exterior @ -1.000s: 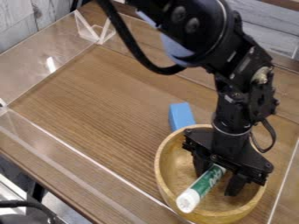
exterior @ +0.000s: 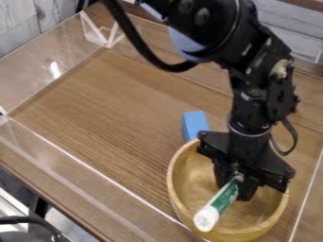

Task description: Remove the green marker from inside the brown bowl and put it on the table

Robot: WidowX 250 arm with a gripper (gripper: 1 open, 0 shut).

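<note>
The brown bowl [exterior: 187, 180] stands at the lower right of the table. Inside its outline is the green marker [exterior: 221, 201], with a white end [exterior: 206, 219] pointing toward the camera over the bowl's near side. My gripper [exterior: 236, 181] reaches down into the bowl from above and is shut on the marker's far end. That far end is hidden by the dark fingers. The marker is tilted; whether it still touches the bowl I cannot tell.
A blue block [exterior: 195, 125] lies just behind the bowl. Bare wooden table [exterior: 108, 118] spreads out to the left. Clear side walls [exterior: 76, 175] edge the table, and a black cable [exterior: 32, 223] sits at the lower left.
The gripper has risen a little, after dipping lower into the bowl. Its fingers have come together around the marker's far end. The bowl and the blue block look unmoved.
</note>
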